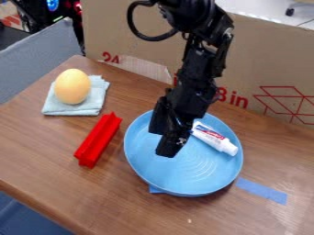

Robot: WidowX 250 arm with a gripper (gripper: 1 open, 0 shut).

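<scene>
My black gripper (173, 135) hangs over the left-centre of a blue plate (182, 176), open, its fingertips low above the plate. A white toothpaste tube (216, 139) with red lettering lies on the plate's right side, just beside the gripper and partly hidden behind it. A red bar-shaped object (98, 139) lies on the wooden table left of the plate. A yellow egg-shaped object (72, 86) sits on a folded light-blue cloth (65, 107) at the upper left.
A cardboard panel (128, 32) stands along the back, with a grey padded edge (31, 60) at the left. The near-left table (73, 193) is clear. Blue tape (260, 191) runs right of the plate.
</scene>
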